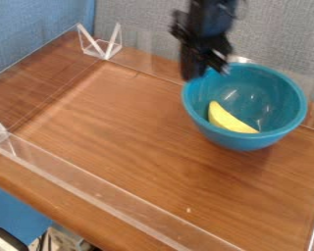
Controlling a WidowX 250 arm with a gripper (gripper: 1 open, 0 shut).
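Note:
A teal bowl (262,135) stands at the right of the wooden table. A yellow banana-shaped object (228,119) lies inside it, toward the front left. My dark gripper (199,65) is raised above the bowl's back-left rim, blurred by motion, with nothing visible between its fingers; whether it is open or shut does not show clearly.
The wooden table (114,147) is clear to the left and front of the bowl. Clear low barriers run along its edges, with white wire-like corner brackets (99,43) at the back left and at the left edge.

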